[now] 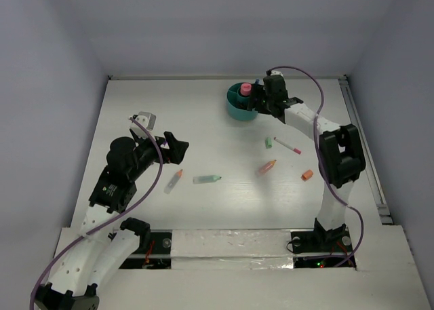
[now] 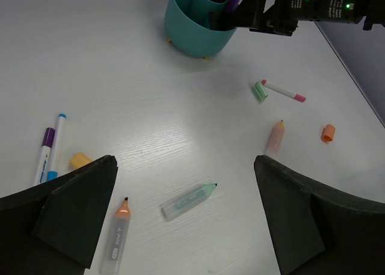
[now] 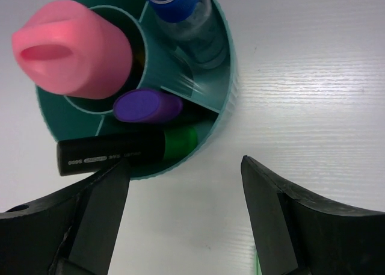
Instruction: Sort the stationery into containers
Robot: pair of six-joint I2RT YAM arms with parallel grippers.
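A teal divided container (image 1: 237, 110) at the back holds a pink item (image 3: 78, 52), a blue-capped bottle (image 3: 192, 34), a purple item (image 3: 144, 106) and a lying black-and-green piece (image 3: 114, 148). My right gripper is open at its near rim. My left gripper is open above the left table. Below it lie a grey orange-tipped pen (image 2: 117, 239), a teal pen (image 1: 205, 179), two markers (image 2: 43, 157) and a yellow piece (image 2: 81, 160). To the right lie an orange pen (image 1: 266, 167), green piece (image 1: 268, 142), pink-capped marker (image 1: 287, 145) and orange piece (image 1: 306, 175).
Walls enclose the table (image 1: 135, 93) on the back and sides. The back left and the middle between container and pens are clear.
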